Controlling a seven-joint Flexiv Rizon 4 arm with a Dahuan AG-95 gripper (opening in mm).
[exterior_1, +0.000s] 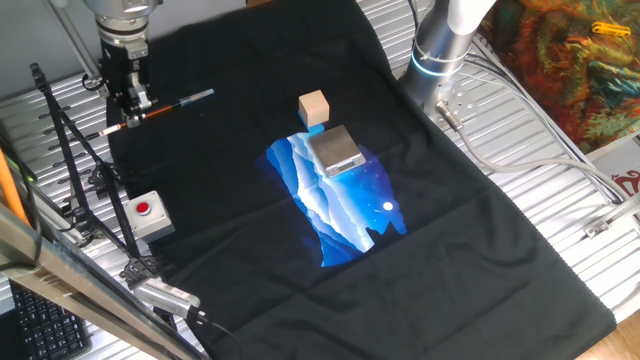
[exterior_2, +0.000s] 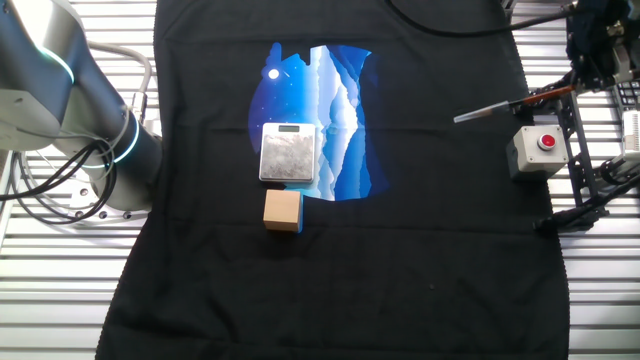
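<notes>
My gripper (exterior_1: 133, 115) is at the upper left in exterior view 1, pointing down right at a long brush-like stick (exterior_1: 195, 97) with an orange-brown middle and a grey end. In exterior view 2 the same stick (exterior_2: 482, 113) reaches inward from the right edge, beside the dark gripper. Whether the fingers are around the stick or just above it is unclear, and their opening is too small and dark to judge. A wooden block (exterior_1: 314, 107) and a flat silver scale (exterior_1: 337, 150) are on the cloth, well away from the gripper.
Below the stick stands a black rack (exterior_1: 92, 155), with a red-button box (exterior_1: 148, 215) nearby. Black cloth (exterior_1: 460, 270) covers the table, bearing a blue mountain picture (exterior_1: 330, 215) partly under the scale. The arm's base (exterior_2: 125, 150) stands at the opposite side. Much of the cloth is bare.
</notes>
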